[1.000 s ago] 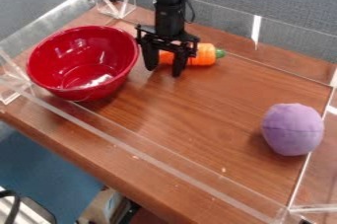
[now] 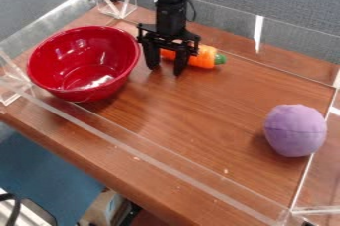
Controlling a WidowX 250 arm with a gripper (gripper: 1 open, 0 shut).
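My black gripper (image 2: pixel 169 54) is low over the back of the wooden table, directly at an orange carrot toy (image 2: pixel 204 57) with a green tip pointing right. The fingers reach down in front of the carrot and partly hide it; whether they are open or shut on it I cannot tell. A large red bowl (image 2: pixel 83 63) sits just left of the gripper. A purple ball (image 2: pixel 295 130) rests at the right side of the table.
A clear low barrier (image 2: pixel 260 33) runs round the table's edges. The middle and front of the wooden table (image 2: pixel 173 150) are bare.
The carrot has shifted very slightly at the gripper, and the gripper's fingers have moved a little. The bowl and ball are unchanged.
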